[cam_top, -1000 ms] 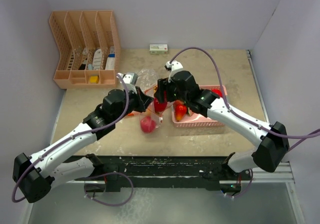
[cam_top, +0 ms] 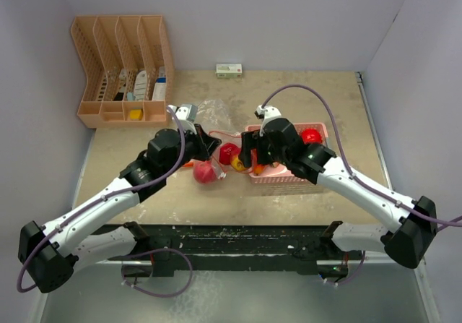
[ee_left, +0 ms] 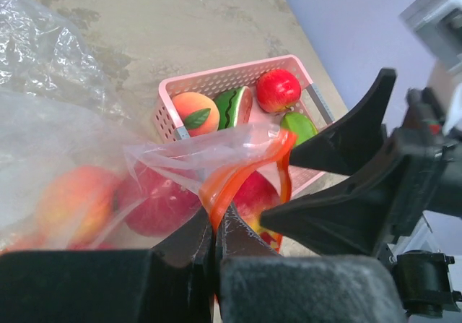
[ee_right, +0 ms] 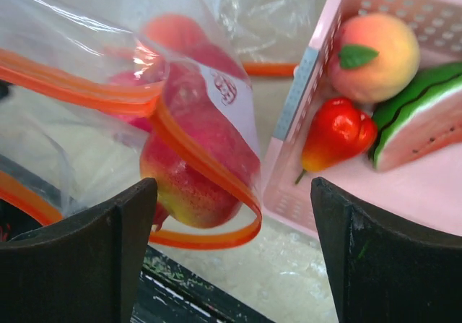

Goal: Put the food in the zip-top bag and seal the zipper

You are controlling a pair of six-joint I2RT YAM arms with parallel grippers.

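The clear bag with its orange zipper rim contains several fruits, including a peach and a dark red fruit. My left gripper is shut on that rim, holding the mouth's edge up. A red-yellow fruit is in the bag's open mouth, close to the rim. My right gripper stands apart in front of the mouth, its fingers spread and nothing gripped between them. Beside it, the pink basket holds more food, among it a peach, a watermelon slice and a red pepper-like fruit.
A tan divided organizer stands at the back left, with a small white-green box by the back wall. The basket's wall is close to the bag mouth. The table's front strip is clear.
My right gripper has drawn away from the bag mouth, rightward and toward the front edge. The red-yellow fruit now shows at the mouth. The left gripper shifted slightly and came back.
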